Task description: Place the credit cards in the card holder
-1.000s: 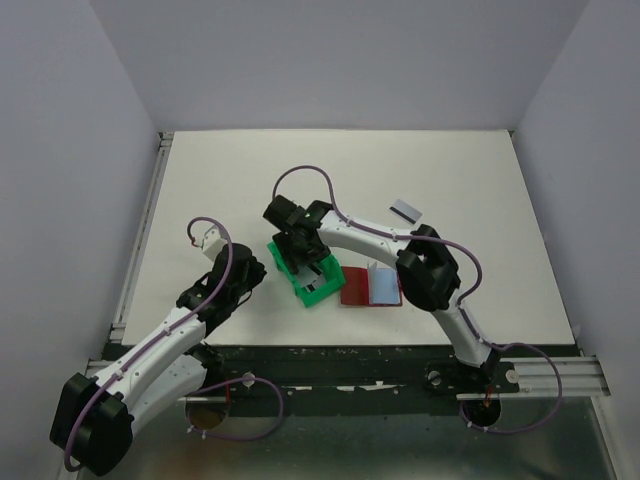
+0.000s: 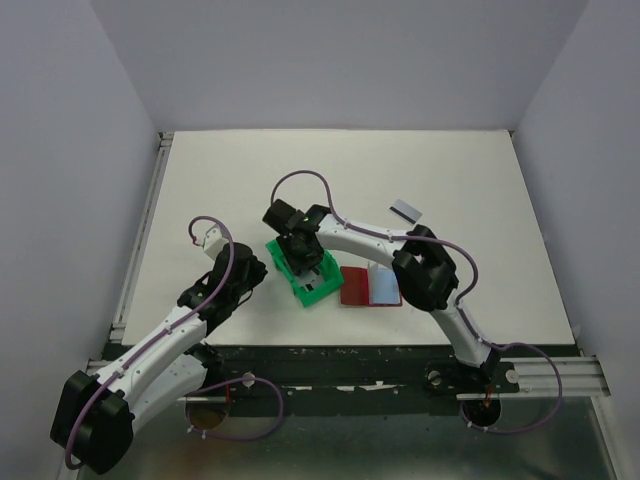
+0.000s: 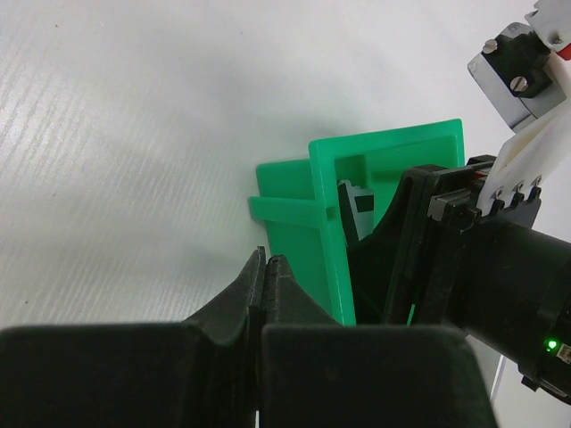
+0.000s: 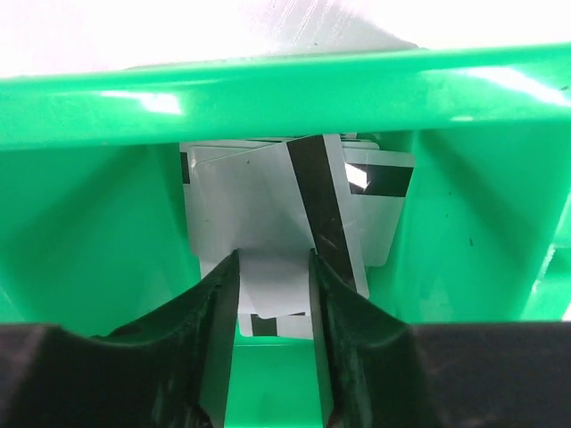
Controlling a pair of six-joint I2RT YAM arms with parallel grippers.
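Note:
In the top view the green box point(image 2: 318, 294) stands mid-table with silver cards inside. Seen from the right wrist, the cards point(image 4: 252, 192) with black stripes lie in an uneven stack at the bottom of the box. My right gripper is part open above the stack, its fingertips apart over the top card; whether they touch it I cannot tell. What looks like the card holder, a red open wallet point(image 2: 355, 287) with a pale blue sheet point(image 2: 383, 286), lies right of the box. My left gripper is shut with nothing showing between its fingers, left of the box.
A single grey card point(image 2: 406, 211) lies at the back right of the white table point(image 2: 470, 180). The green box's raised walls surround the right gripper closely. The table's back and right side are otherwise clear.
My right arm has shifted slightly lower and nearer to the cards in the box. The left arm, the box and the wallet look unmoved.

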